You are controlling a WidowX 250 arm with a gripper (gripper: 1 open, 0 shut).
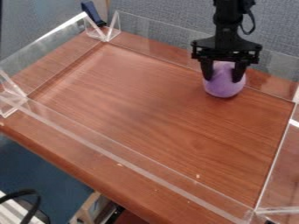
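My black gripper [223, 66] is at the back right of the wooden table, lowered over a purple rounded object [223, 87] that rests at or near the tabletop. Its two fingers come down on either side of the object's upper part, partly covering it. Whether they are closed tightly on it I cannot tell.
Clear acrylic walls [152, 171] enclose the table [135, 114]. A grey padded panel stands behind. A blue item [91, 12] is outside at the back left, and a dark cable lies at the front left. The middle and left of the tabletop are clear.
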